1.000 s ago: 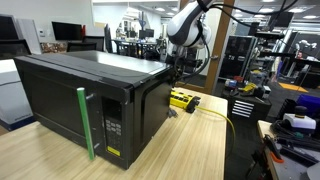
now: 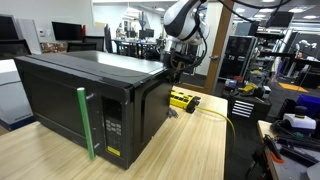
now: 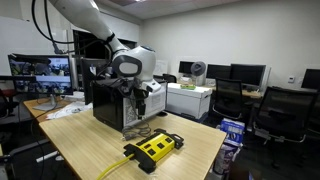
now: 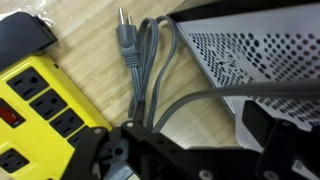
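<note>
The black microwave [image 2: 60, 92] stands on the wooden table; its perforated metal back [image 4: 225, 58] shows in the wrist view. Beside it lies a grey power cord with a two-prong plug [image 4: 129, 42], loosely looped on the table. A yellow power strip [image 4: 32, 118] with several black sockets lies left of the plug, apart from it. In exterior view 2, my gripper [image 3: 139, 106] hangs by the microwave's back, over the cord [image 3: 138, 132]. In the wrist view its fingers stand open, and part of the cord passes between them. The microwave mostly hides the gripper in exterior view 1.
The microwave body is a tall obstacle close beside the gripper. A yellow cable [image 3: 117, 166] runs from the strip across the table. Bare tabletop [image 3: 85, 136] lies in front of the microwave, and the table's right edge is beyond the strip.
In exterior view 1 the arm has shifted slightly to the left beyond the microwave. The microwave and the power strip stay where they were.
</note>
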